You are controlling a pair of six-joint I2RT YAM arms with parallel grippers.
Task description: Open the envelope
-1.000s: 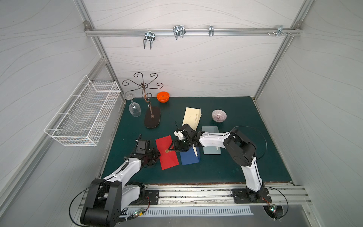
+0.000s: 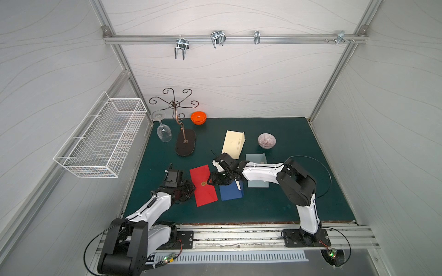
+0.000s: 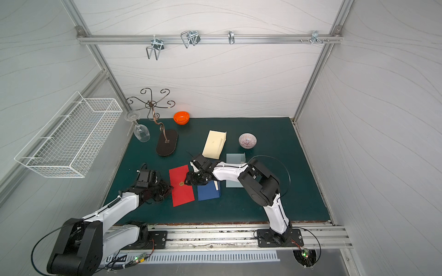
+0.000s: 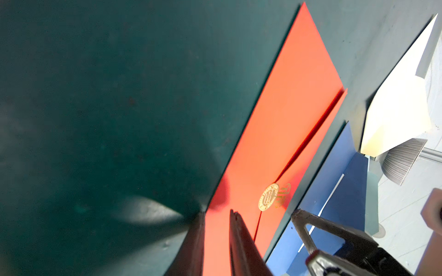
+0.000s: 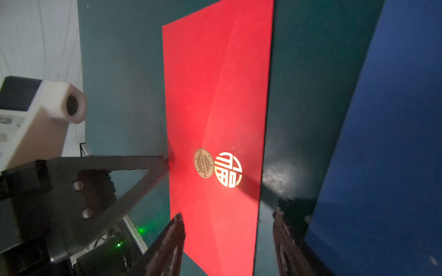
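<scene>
A red envelope [image 2: 201, 195] lies on the dark green table, its gold seal [image 5: 203, 163] at mid-length. In the left wrist view the flap [image 4: 317, 126] lies along the envelope's right side, with a narrow dark gap along its upper stretch. My left gripper is at the envelope's left edge, its fingers slightly apart with red paper visible between them; whether they touch it I cannot tell. On the right side, my right gripper is partly open, with its fingers apart over the envelope's right edge and nothing gripped.
Just right of the red one lies a blue envelope [image 2: 231, 194], partly under the right arm. A cream envelope [image 2: 234, 143], a pale blue one [image 2: 258, 184] and a glass bowl [image 2: 266, 140] are beyond. A candelabra base [image 2: 185, 143] stands at back left. The right of the table is free.
The left arm and the envelope look unmoved.
</scene>
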